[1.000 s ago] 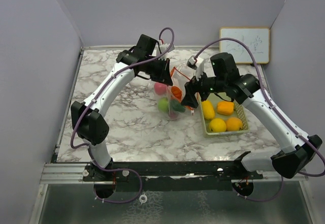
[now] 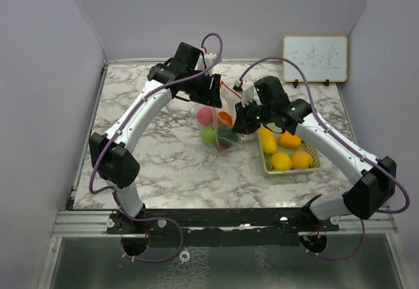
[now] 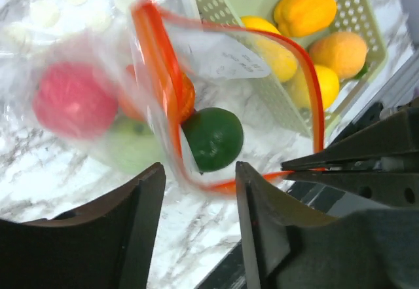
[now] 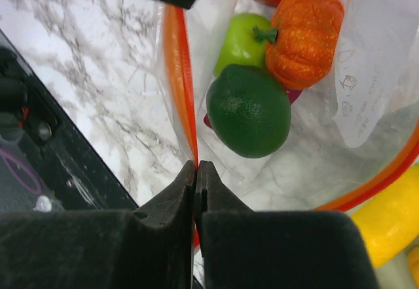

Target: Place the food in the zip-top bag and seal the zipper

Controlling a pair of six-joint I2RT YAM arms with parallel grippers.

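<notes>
The clear zip top bag (image 2: 226, 115) with an orange zipper rim (image 3: 167, 73) stands open-mouthed between my grippers. Inside it show a dark green lime (image 4: 249, 111), an orange pumpkin (image 4: 304, 37), a green pepper (image 4: 241, 40) and a pink-red piece (image 3: 74, 99). Pinched at the rim, the bag is held by my right gripper, shut on its orange edge. My left gripper is open, its fingers (image 3: 152, 184) apart; the rim runs across behind the gap, not visibly gripped.
To the bag's right stands a green basket (image 2: 268, 170) with yellow and orange food, including a lemon (image 2: 280, 161). A whiteboard (image 2: 315, 58) is at the back right. The marble table (image 2: 150, 164) is clear on the left and in front.
My right gripper has come lower and is now shut on the bag's rim. The left gripper's fingers have spread apart at the bag's left side.
</notes>
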